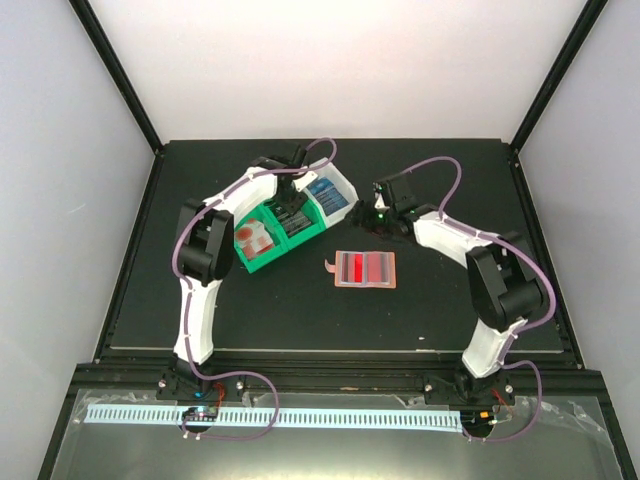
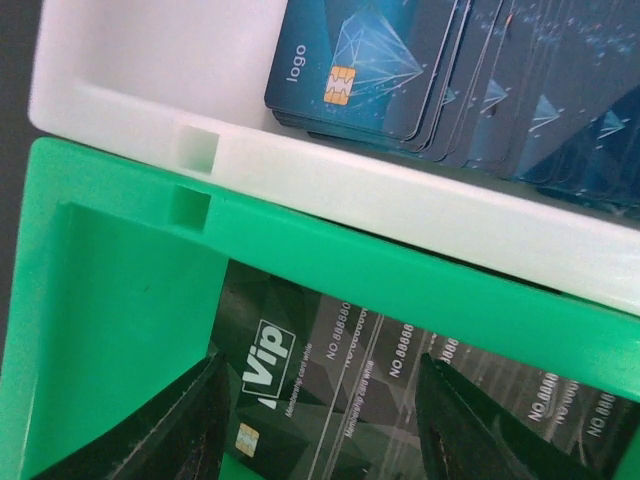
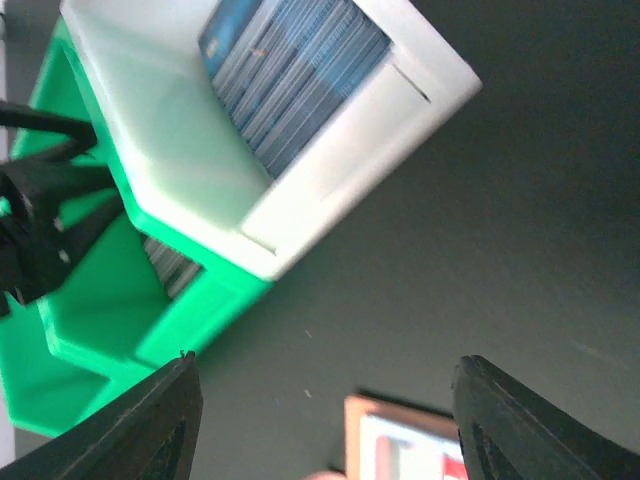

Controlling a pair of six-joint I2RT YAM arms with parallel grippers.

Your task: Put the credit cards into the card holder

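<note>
The card holder (image 1: 375, 269) lies opened flat on the table, a red strip in it, with its edge also showing in the right wrist view. Black VIP cards (image 2: 330, 375) lie in a green compartment, and blue cards (image 2: 365, 70) are stacked in the white bin. My left gripper hovers over the black cards, its fingers apart and nothing between them. To the right of the white bin and above the holder is my right gripper, open and empty.
The green bin (image 2: 110, 300) and white bin (image 1: 345, 192) stand joined in a slanted row. Red and white cards (image 1: 254, 239) fill the near green compartment. Table (image 3: 540, 250) to the right of the bins is clear except for the card holder.
</note>
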